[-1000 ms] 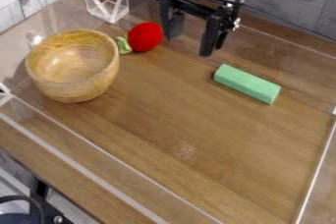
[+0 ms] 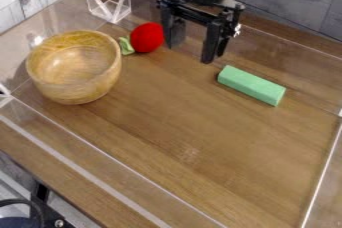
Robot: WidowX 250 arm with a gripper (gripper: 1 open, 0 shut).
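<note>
My black gripper (image 2: 193,38) hangs at the top middle of the camera view, its two fingers spread apart with nothing visible between them. Below and left of it is a red round object (image 2: 146,38), with a small green piece (image 2: 126,46) beside it. A mint-green block (image 2: 251,85) lies to the lower right of the gripper. A wooden bowl (image 2: 74,78) stands on the left.
The wooden table (image 2: 187,152) is clear across its middle and front. A clear plastic V-shaped stand (image 2: 110,2) stands at the back left. A wall runs along the back, and the table's edges show at left and right.
The gripper has shifted very slightly; the objects on the table have not moved.
</note>
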